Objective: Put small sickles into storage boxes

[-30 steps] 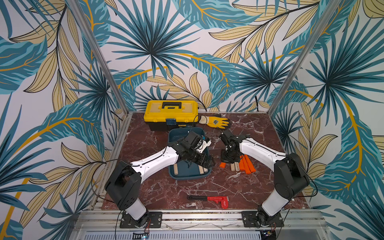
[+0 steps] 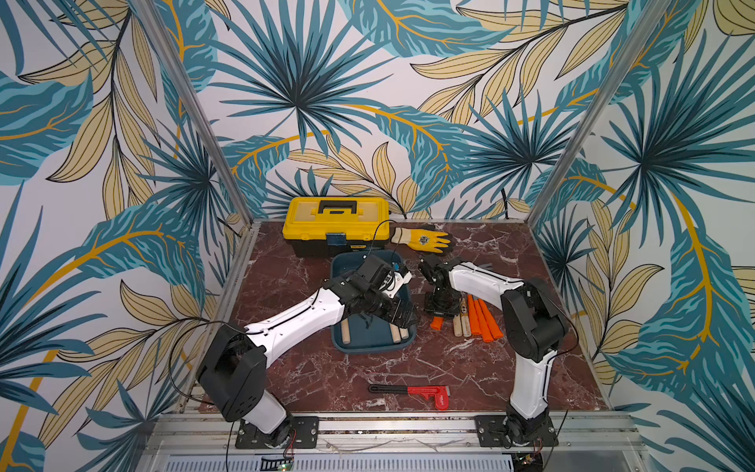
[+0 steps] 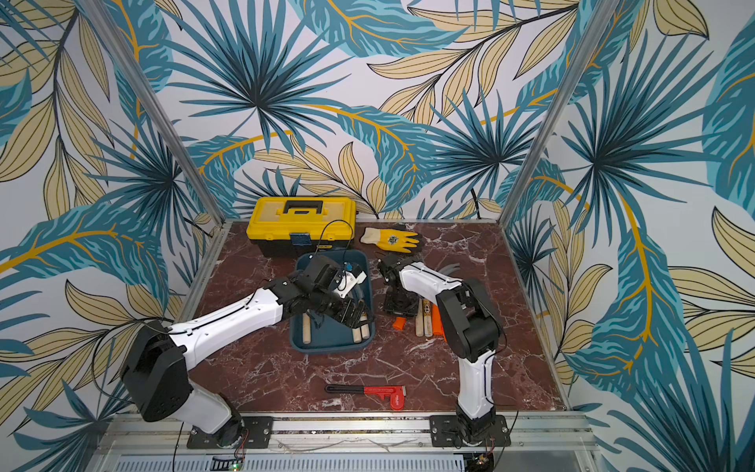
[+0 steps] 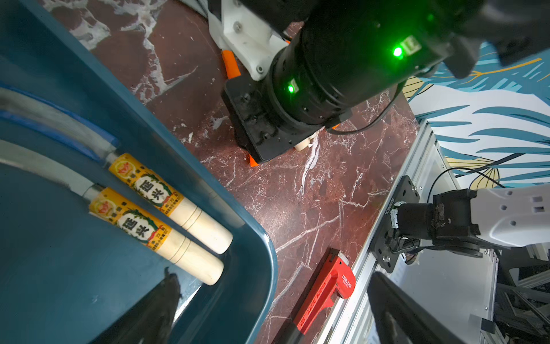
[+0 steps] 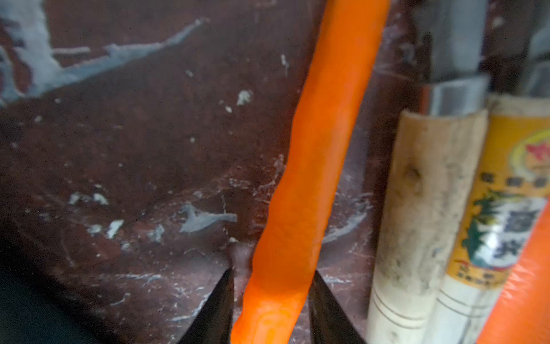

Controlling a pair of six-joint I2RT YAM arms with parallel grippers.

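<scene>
My left gripper (image 2: 402, 314) hangs over the blue box (image 2: 338, 299), where sickles with wooden handles (image 4: 189, 258) lie inside; its two blurred fingers stand apart, open, with nothing between them. My right gripper is down over the tools on the table right of the box, its fingertips either side of an orange handle (image 5: 303, 172); whether it touches is unclear. Wooden sickle handles (image 5: 429, 218) and more orange handles (image 2: 483, 318) lie just right of that one.
A yellow toolbox (image 2: 338, 220) and a yellow glove (image 2: 420, 240) are at the back. A red pipe wrench (image 2: 428, 393) lies near the front edge. The front and left of the table are mostly clear.
The right arm has moved left toward the blue box, over the leftmost orange handle. The left arm has shifted slightly left.
</scene>
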